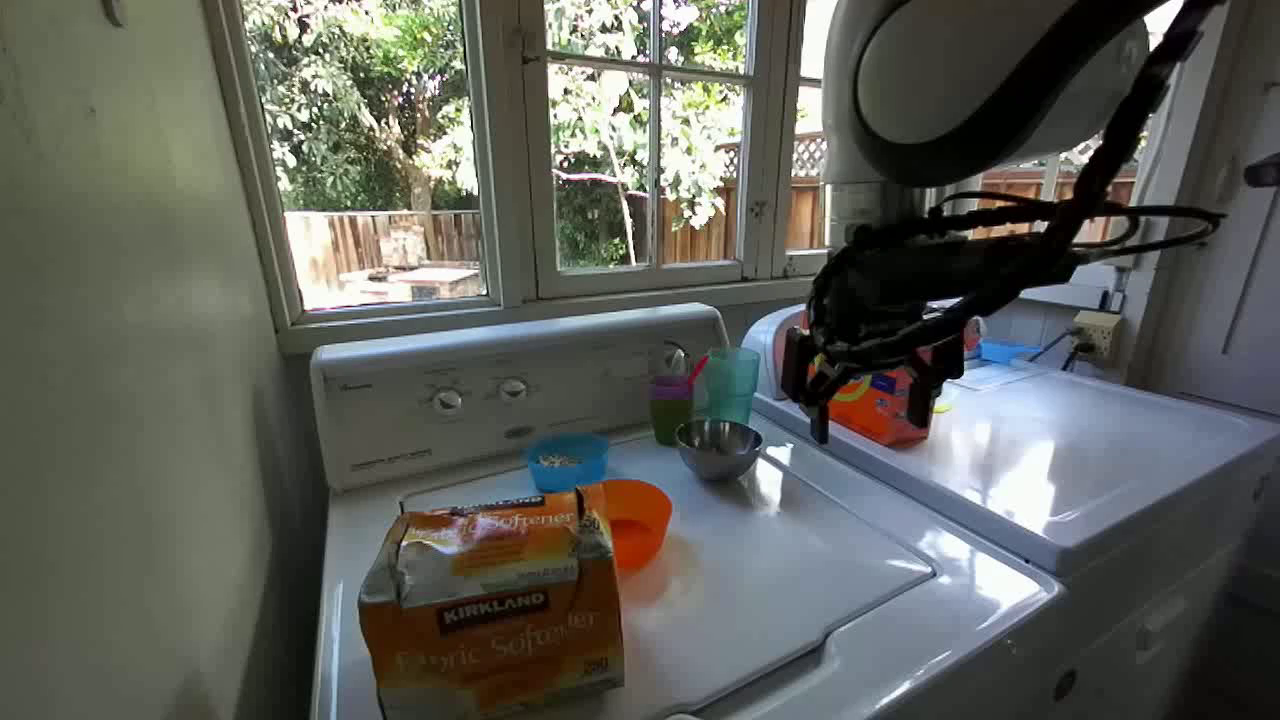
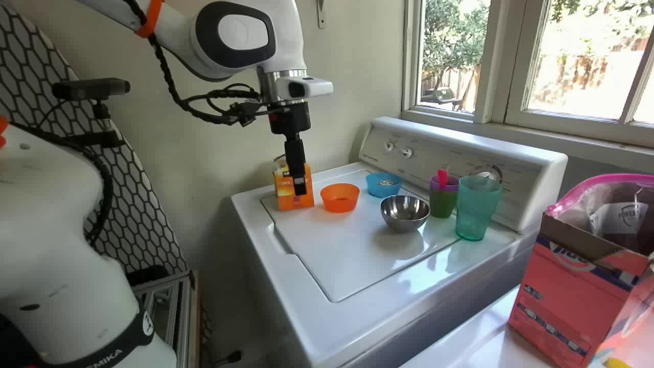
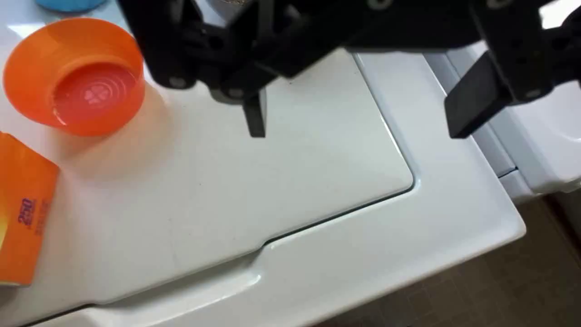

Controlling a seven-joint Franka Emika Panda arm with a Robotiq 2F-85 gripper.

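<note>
My gripper is open above the white washer lid, its fingers wide apart with nothing between them. In exterior view 1 the gripper hangs in the air to the right of the bowls. An orange bowl sits empty at the left of the wrist view. Behind it on the lid is a blue bowl with small pale bits inside. A shiny metal bowl stands nearer the cups. Beside it are a tall teal cup and a green cup with purple and pink items at its top.
An orange Kirkland fabric softener box stands at the washer's left, next to the orange bowl. On the neighbouring machine is a red open box holding a bag. The control panel bounds the back. The lid's front right is clear.
</note>
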